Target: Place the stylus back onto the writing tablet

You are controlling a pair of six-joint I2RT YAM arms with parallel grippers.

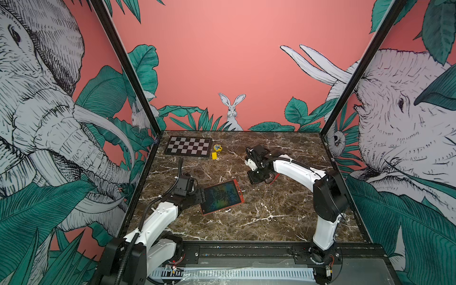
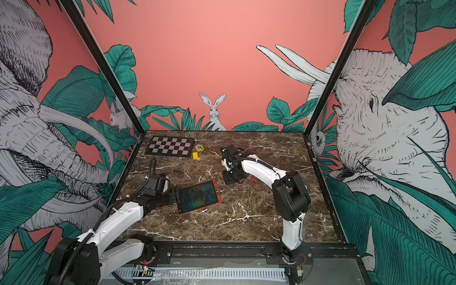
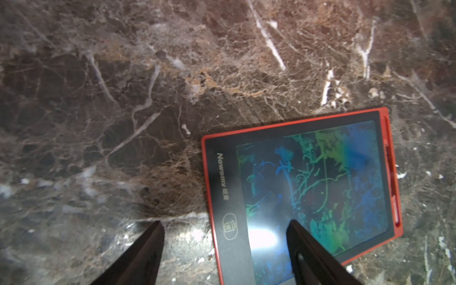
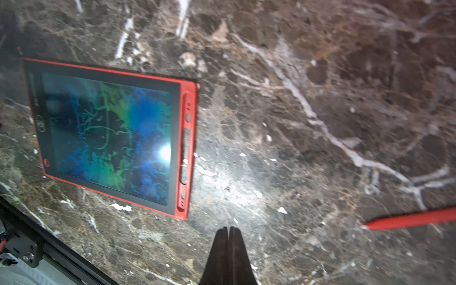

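Note:
The writing tablet (image 1: 221,197) lies flat mid-table, red-rimmed with a dark, coloured screen. Its stylus slot (image 4: 186,152), along the right-hand rim, is empty. In the right wrist view, the red stylus (image 4: 413,219) lies off to the right on the marble, cut by the frame edge; in the top left view, the right arm partly covers it. My right gripper is shut, nothing between its fingers, up over the table between tablet and stylus. At the tablet's left side my left gripper stands open, one finger overlapping the screen in its view.
A checkered board (image 1: 188,146) lies at the back left, with a yellow block (image 1: 214,155) and a small yellow round item (image 1: 217,147) beside it. Bare marble surrounds the tablet and stylus.

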